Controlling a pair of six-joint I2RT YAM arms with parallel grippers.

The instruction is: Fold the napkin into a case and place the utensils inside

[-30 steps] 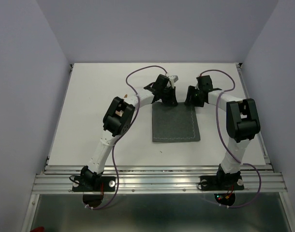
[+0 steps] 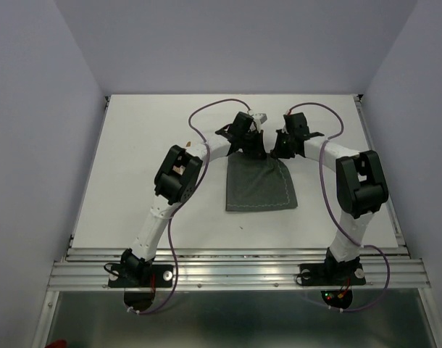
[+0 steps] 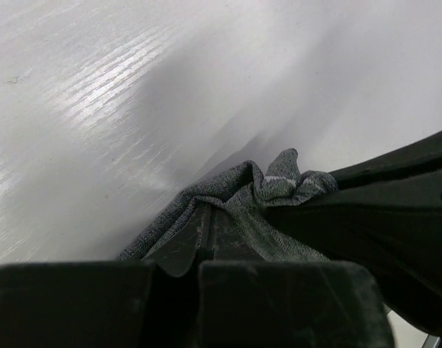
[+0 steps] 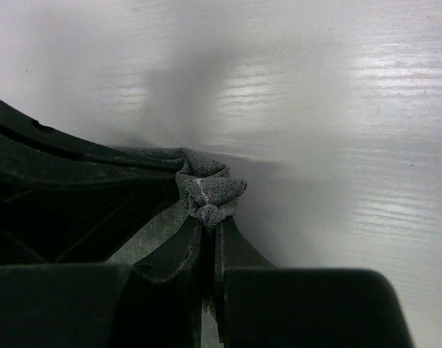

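Observation:
The dark grey napkin (image 2: pixel 257 188) lies on the white table, its top right part drawn inward and bunched. My left gripper (image 2: pixel 259 151) is at its top edge, shut, with gathered cloth around its tips in the left wrist view (image 3: pixel 205 239); whether cloth is between its fingers is unclear. My right gripper (image 2: pixel 276 152) stands just to its right, shut on the napkin's folded edge (image 4: pixel 212 190), which bunches above the fingertips in the right wrist view. Utensils (image 2: pixel 176 168) are mostly hidden behind the left arm.
The white table (image 2: pixel 127 181) is clear at the far left and along the front. The two grippers are close together over the napkin's back edge, with little room between them.
My right gripper has moved left toward the left one, shut on the napkin, drawing its top right corner inward. The napkin has shifted slightly left; the left gripper has stayed in place.

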